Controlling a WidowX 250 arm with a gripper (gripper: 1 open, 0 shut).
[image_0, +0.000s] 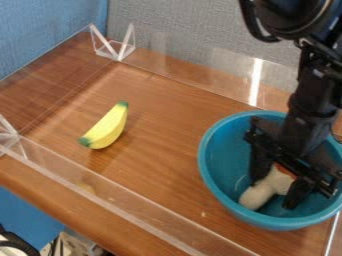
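My black gripper (290, 172) is down inside the blue bowl (225, 150) on the right, its fingers around a toy mushroom (262, 192) with a pale stem and brown cap, which they partly hide. Whether the fingers are closed on it I cannot tell. A yellow banana (106, 127) lies on the wooden table to the left.
Clear plastic pieces stand at the back left and left edge, and a transparent strip runs along the front. The middle and back left of the table (160, 165) are otherwise bare. A grey wall rises behind.
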